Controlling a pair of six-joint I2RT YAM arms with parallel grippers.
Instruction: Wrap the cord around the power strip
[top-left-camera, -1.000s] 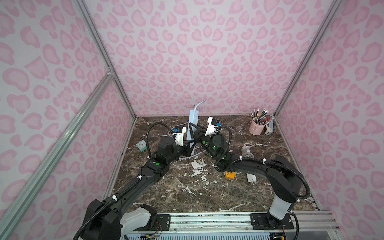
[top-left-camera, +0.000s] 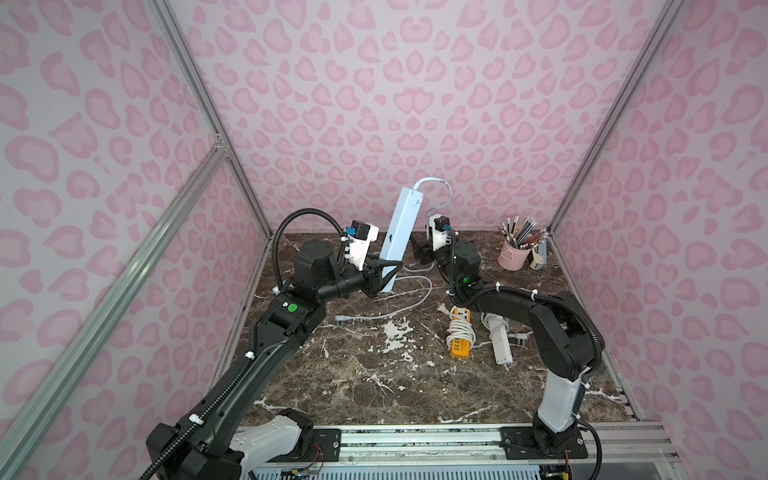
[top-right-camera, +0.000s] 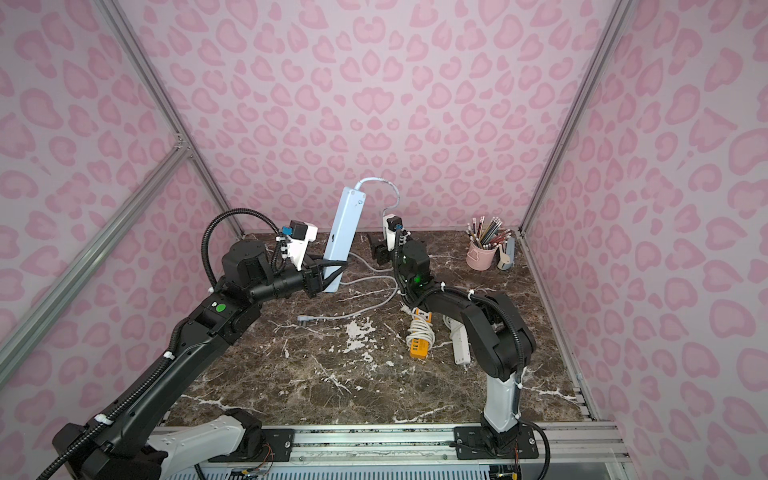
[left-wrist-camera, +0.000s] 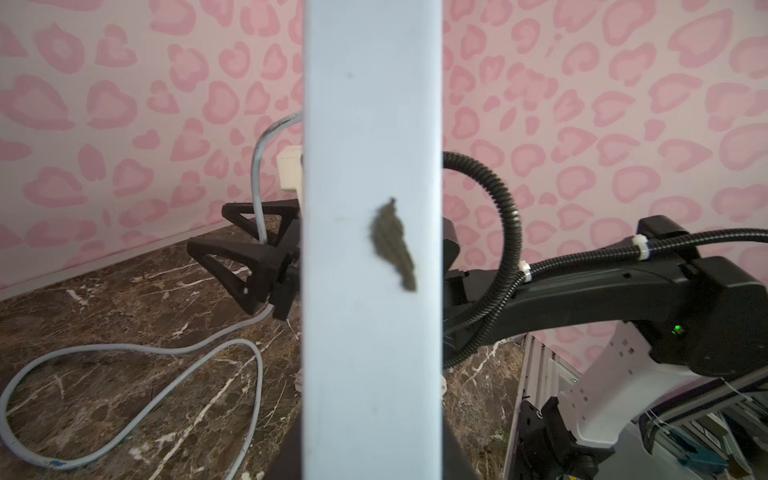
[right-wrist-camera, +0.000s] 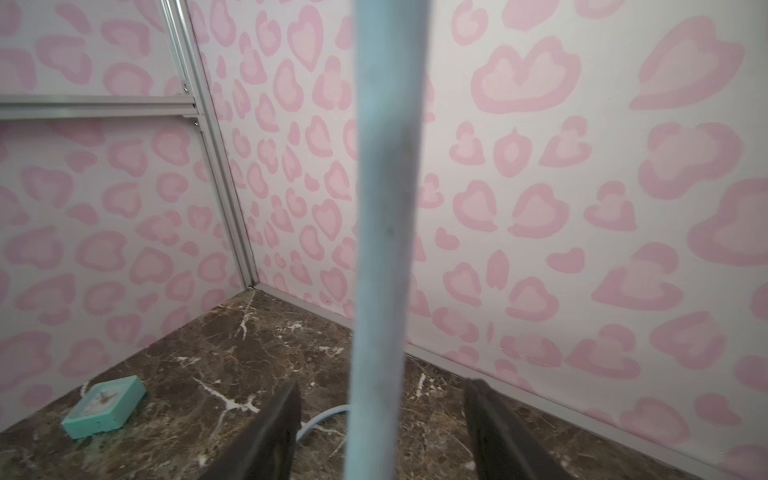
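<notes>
My left gripper (top-left-camera: 389, 274) is shut on the lower part of the white power strip (top-left-camera: 402, 220), which is raised off the table and leans right at its top. From its top end the pale cord (top-left-camera: 438, 181) arches over and drops toward my right gripper (top-left-camera: 421, 251). In the right wrist view, the cord (right-wrist-camera: 381, 208) runs blurred and close between two spread fingers, so that gripper is open around it. The left wrist view shows the cord (left-wrist-camera: 257, 180) passing through those fingers and looping on the table. A plug (top-left-camera: 342, 319) lies at the cord's free end.
Near my right arm lie an orange strip (top-left-camera: 460, 349) and a white strip (top-left-camera: 501, 347), both with cords. A pink pencil pot (top-left-camera: 513, 257) stands at the back right. A teal clock (right-wrist-camera: 104, 406) is at the left. The front table is clear.
The power strip has risen and tilted to the right in my left gripper. My right gripper has moved right, away from the strip, and is now at the hanging cord.
</notes>
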